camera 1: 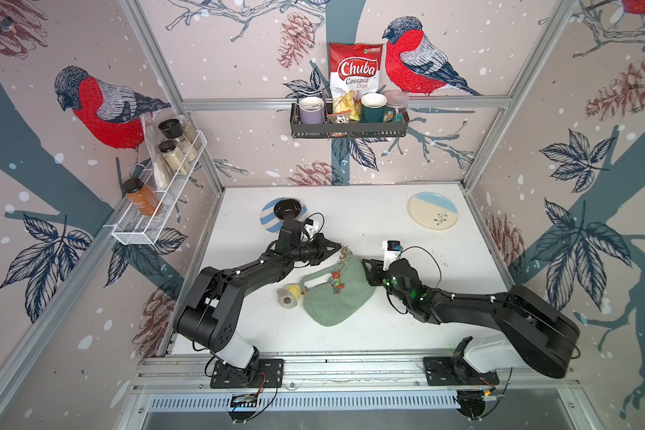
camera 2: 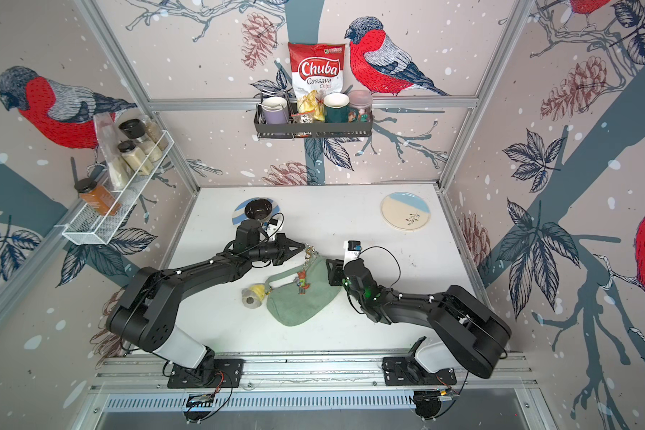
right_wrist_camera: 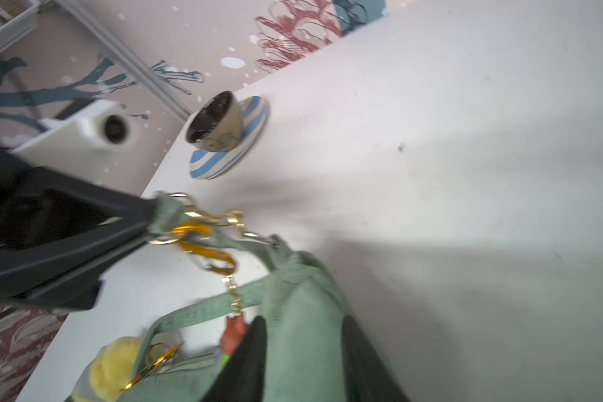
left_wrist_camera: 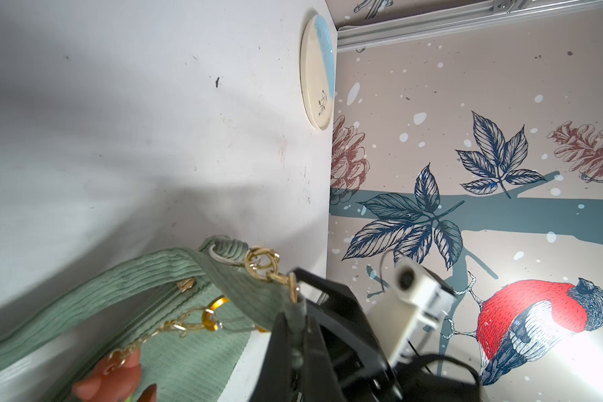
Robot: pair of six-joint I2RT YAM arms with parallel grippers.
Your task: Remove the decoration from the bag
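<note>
A sage-green corduroy bag (camera 1: 340, 308) lies mid-table, with a reddish figurine charm (camera 1: 337, 281) on a gold chain and yellow carabiner (left_wrist_camera: 213, 313). My left gripper (camera 1: 337, 246) is shut at the bag's top by the strap and gold rings; in the right wrist view green fabric and rings show at its fingertips. My right gripper (camera 1: 369, 269) stands just right of there, apart from the charm; its fingertips are blurred or hidden, and its opening is unclear. A yellow plush item (camera 1: 291, 292) lies at the bag's left.
A black bowl (camera 1: 287, 208) on a striped plate stands at back left, a cream-blue plate (camera 1: 432, 210) at back right. The white table (camera 1: 458, 286) is clear on the right. Shelves with jars and cups hang on the walls.
</note>
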